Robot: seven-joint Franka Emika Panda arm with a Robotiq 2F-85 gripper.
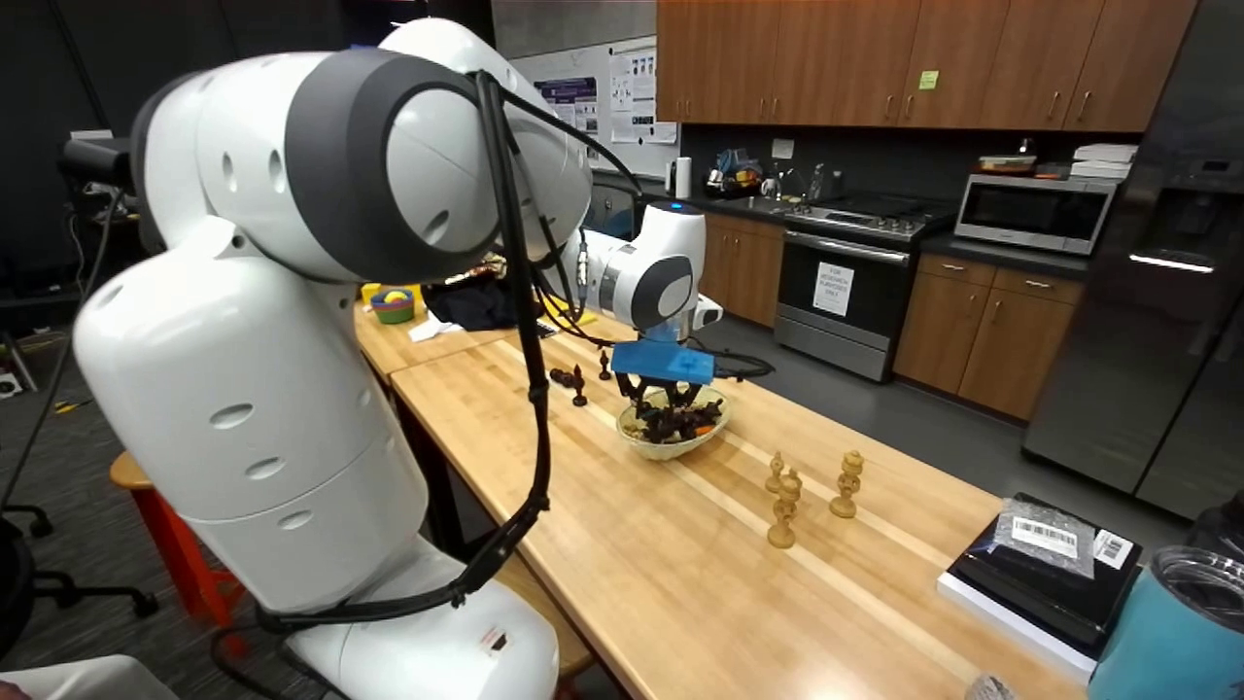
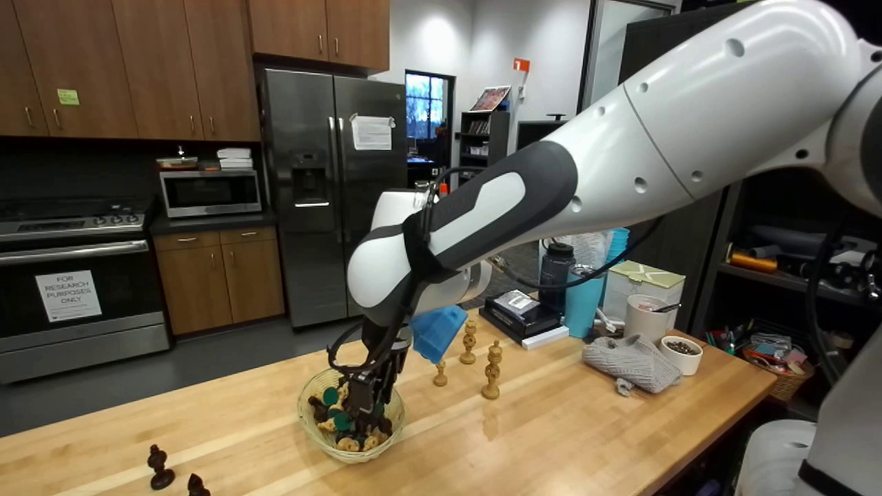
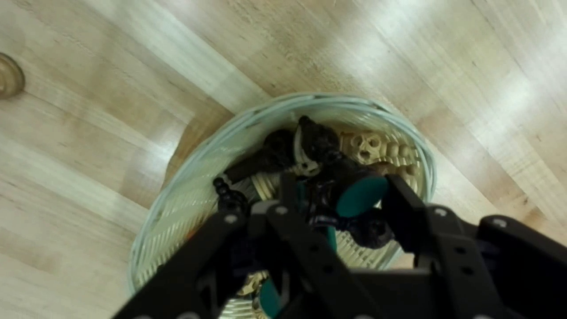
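A pale woven basket (image 3: 154,223) on the table holds a jumble of dark and light chess pieces, some with green felt bases. Over it, my gripper points downward in the wrist view, its fingers closed around a dark chess piece (image 3: 363,196) that lies crosswise between them. Exactly where the fingers grip it is hard to see among the other dark pieces. Exterior view 1 has the gripper (image 1: 660,398) just above the basket (image 1: 653,449), under its blue bracket (image 1: 665,361). Standing dark pieces (image 1: 579,385) are to one side of the basket.
Light chess pieces stand upright on the other side: a tall one (image 1: 783,509), a short one (image 1: 776,472) and another tall one (image 1: 846,484). A black box (image 1: 1044,572) and a blue tumbler (image 1: 1184,636) occupy the table's far end. Much of the tabletop is bare.
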